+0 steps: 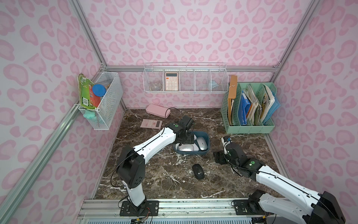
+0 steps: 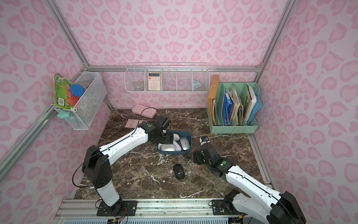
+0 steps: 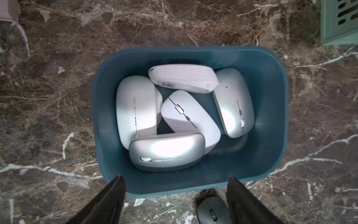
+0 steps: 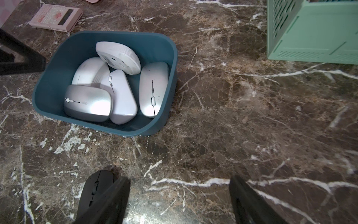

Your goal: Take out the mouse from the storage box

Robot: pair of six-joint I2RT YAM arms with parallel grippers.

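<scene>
The blue storage box (image 3: 97, 123) stands mid-table, holding several white and silver mice. In the left wrist view a silver mouse (image 3: 166, 152) lies at the box's near side, overlapping a white mouse (image 3: 192, 115). A mouse on its side (image 3: 183, 77) rests along the far wall. Outside the box, in front, a black mouse (image 1: 198, 171) lies on the table. My left gripper hangs over the box, fingers apart, with nothing between them. My right gripper stands right of the black mouse, also open and empty.
A green file holder (image 1: 249, 129) full of folders stands back right. A pink calculator (image 1: 151, 124) and pink case (image 1: 158, 110) lie back left. A wire basket (image 1: 185, 79) hangs above the table. Free table lies right of the box.
</scene>
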